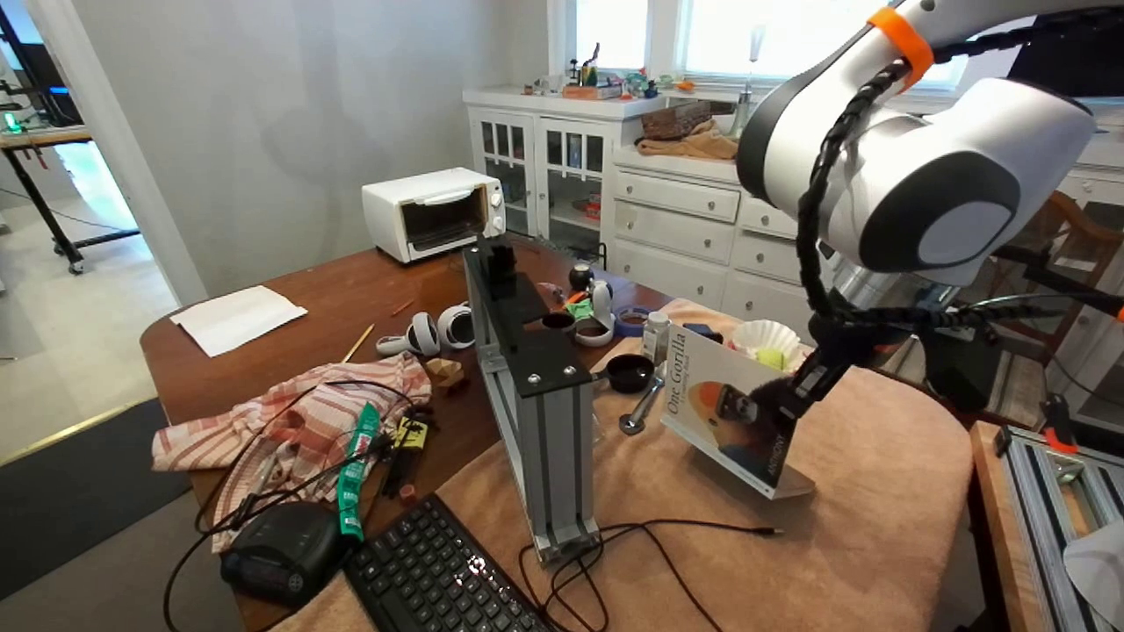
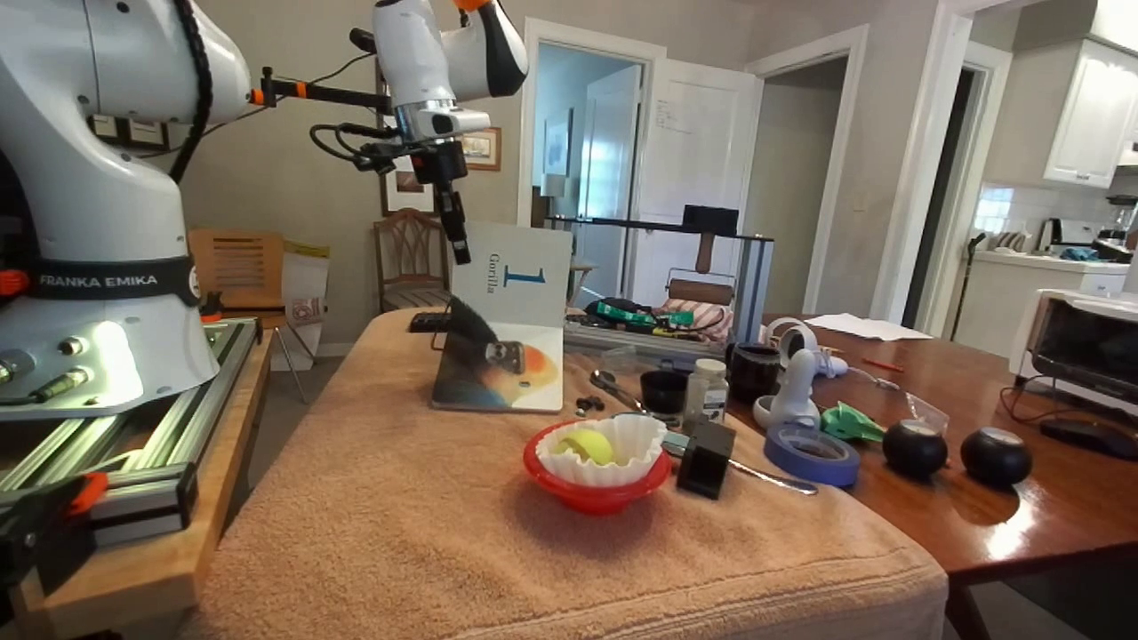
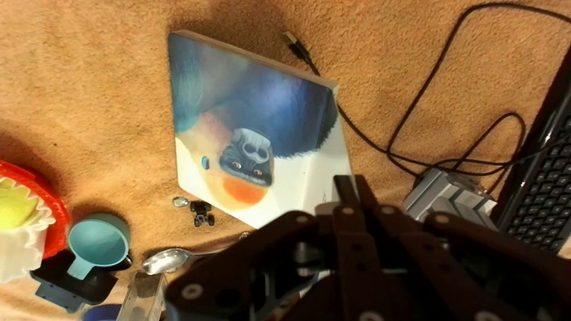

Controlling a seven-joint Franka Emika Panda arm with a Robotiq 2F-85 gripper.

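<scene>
A picture book titled One Gorilla [image 1: 727, 395] stands partly open on the tan towel, its titled cover raised. Exterior view 2 shows the inner side of that raised part [image 2: 517, 277], while the lower part [image 2: 501, 373] lies on the towel. At the raised part's side edge is my gripper [image 1: 780, 405], pointing down with its fingers together. In the wrist view the gripper looks shut above the right side of the book [image 3: 251, 128]. Whether a thin edge sits between the fingertips cannot be told.
A red bowl [image 2: 597, 492] with a white paper liner and a yellow-green item stands near the book. A spoon [image 1: 639, 411], a dark cup [image 1: 630, 372] and a metal frame [image 1: 558, 453] are close by. A cable [image 1: 685, 523] and keyboard [image 1: 443, 569] lie in front.
</scene>
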